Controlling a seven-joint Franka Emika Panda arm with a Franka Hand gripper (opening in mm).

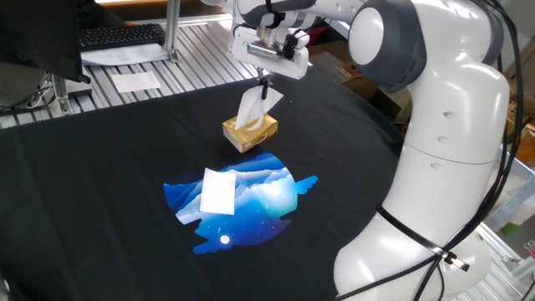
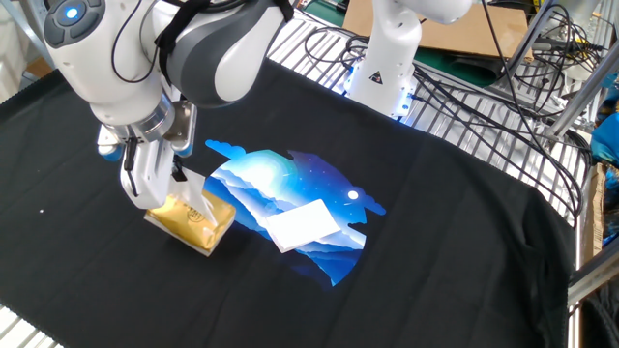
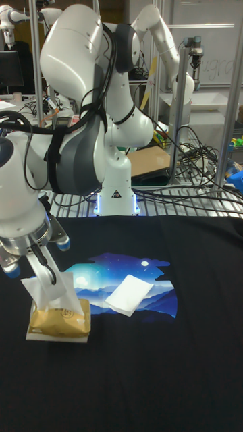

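Note:
A gold tissue pack [image 1: 264, 131] is on the black cloth, beyond the blue picture in exterior view 1. From its top stands a white tissue [image 1: 251, 106], its lower end still in the pack. Over it is my gripper [image 1: 264, 87], its dark fingers close together at the tissue's upper part, shut on it as far as exterior view 1 shows. In exterior view 2 the pack [image 2: 198, 220] is partly covered by the gripper's white housing. The tissue [image 3: 57, 296] rises behind the gripper's white housing in exterior view 3, which hides the fingertips there.
A folded white sheet [image 1: 218, 192] lies flat on the blue picture [image 1: 272, 196] at the middle of the cloth. Bare black cloth [image 2: 455, 251] spreads around them. A keyboard [image 1: 122, 37] and a white paper [image 1: 136, 81] rest on the slatted metal surface behind.

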